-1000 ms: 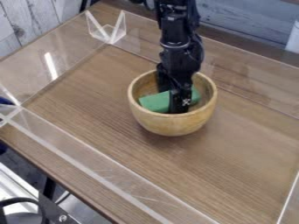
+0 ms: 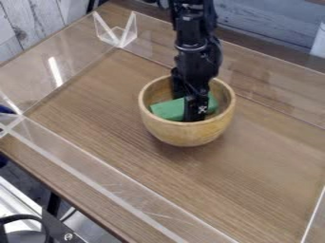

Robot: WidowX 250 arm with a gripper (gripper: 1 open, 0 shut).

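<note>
A wooden bowl (image 2: 188, 131) sits on the middle of the table, holding a green object (image 2: 166, 109). My black gripper (image 2: 196, 104) reaches down from the top into the bowl, at the green object. The arm and bowl hide much of the fingertips, so I cannot tell their spread or whether anything is between them.
A clear V-shaped plastic piece (image 2: 116, 30) is at the back left. The wooden table (image 2: 95, 123) is mostly clear to the left, front and right of the bowl. A small blue item (image 2: 7, 112) is at the left edge.
</note>
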